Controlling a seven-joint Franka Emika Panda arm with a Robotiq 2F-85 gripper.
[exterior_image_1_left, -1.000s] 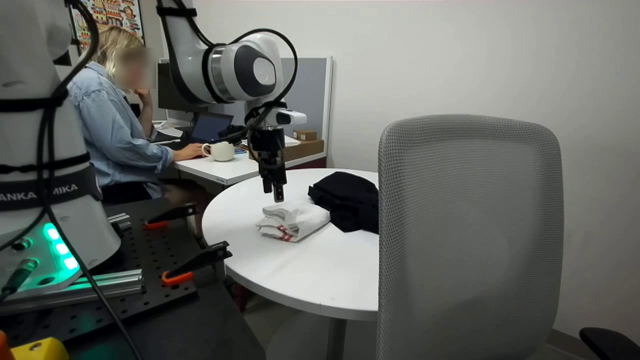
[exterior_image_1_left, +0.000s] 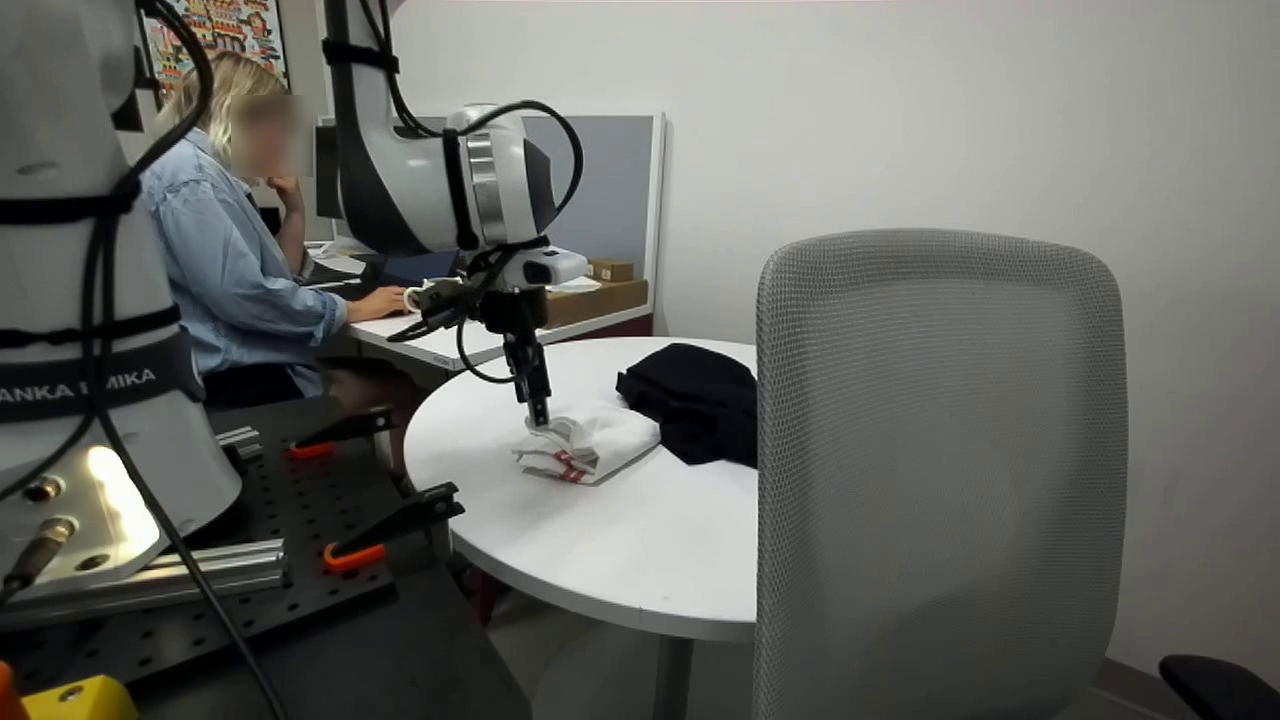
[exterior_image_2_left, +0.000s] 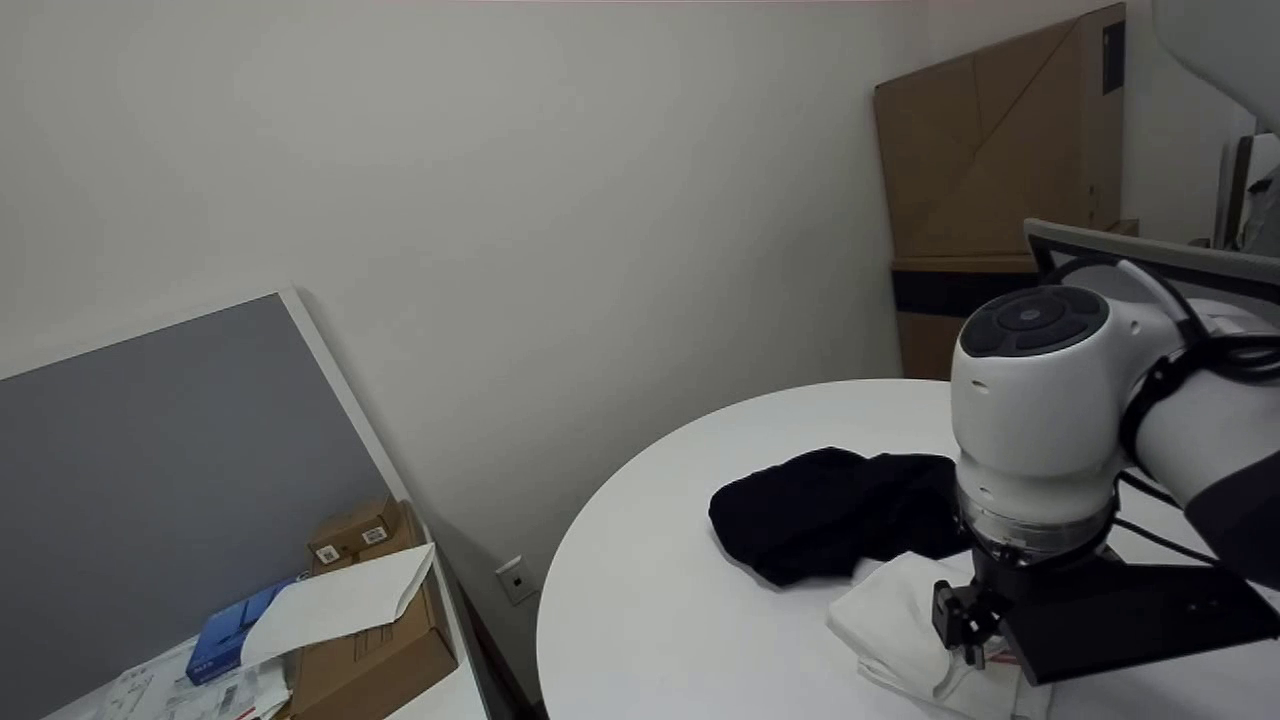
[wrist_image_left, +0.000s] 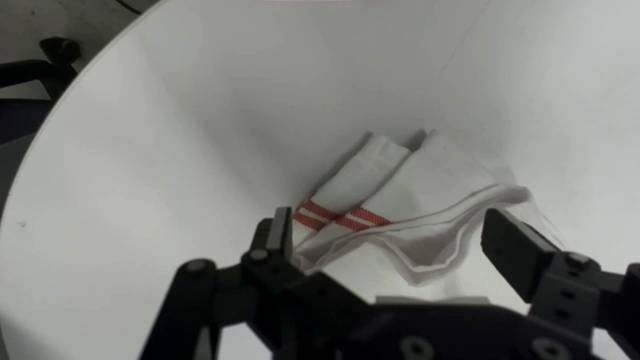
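Note:
A white cloth with red stripes (exterior_image_1_left: 615, 440) lies folded and bunched on the round white table (exterior_image_1_left: 672, 564). In the wrist view the striped cloth (wrist_image_left: 414, 180) shows its layered folds between my spread fingers, with a raised edge curling up near the right one. My gripper (exterior_image_1_left: 539, 420) points down at the cloth's near-left part, its tips at or just above the fabric; whether they touch I cannot tell. The gripper is open and grips nothing. Part of the white cloth (exterior_image_2_left: 902, 624) is hidden behind the gripper in the second exterior view.
Dark cloth (exterior_image_1_left: 696, 402) lies crumpled beside the white one, touching or nearly so. A grey mesh chair (exterior_image_1_left: 942, 480) blocks the table's right side in the first exterior view. A person (exterior_image_1_left: 228, 240) sits at a desk behind the arm. The table's front is bare.
My gripper has come down to the white cloth, turning and shifting slightly left. The base lights went from green to white. Both cloths look unmoved.

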